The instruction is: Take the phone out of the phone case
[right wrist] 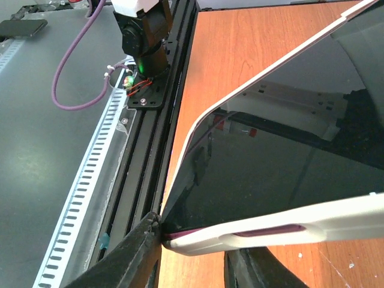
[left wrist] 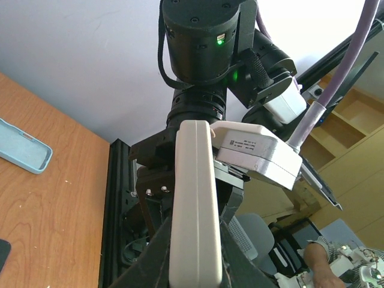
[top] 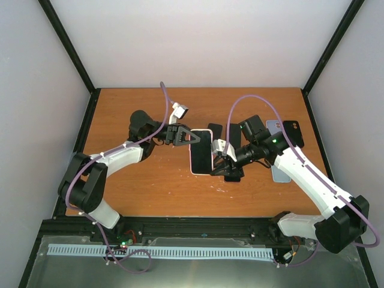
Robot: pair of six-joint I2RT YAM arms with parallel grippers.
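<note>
In the top view, a dark-screened phone (top: 201,153) sits inside a pale pink-rimmed case (top: 191,162), held up over the table between both arms. My left gripper (top: 195,138) is shut on the cased phone's upper left side. The left wrist view shows the case (left wrist: 195,204) edge-on, hiding the phone. My right gripper (top: 213,170) is at the lower right corner. In the right wrist view, the right gripper has its fingers apart around that case corner, one fingertip (right wrist: 151,227) close against it; contact is unclear. The phone (right wrist: 282,144) appears seated within the rim.
Behind the right gripper lie dark phone-like slabs (top: 234,135). A light blue case (left wrist: 24,147) and a black case (top: 293,133) rest at the table's right. The left and front parts of the wooden table (top: 150,192) are clear.
</note>
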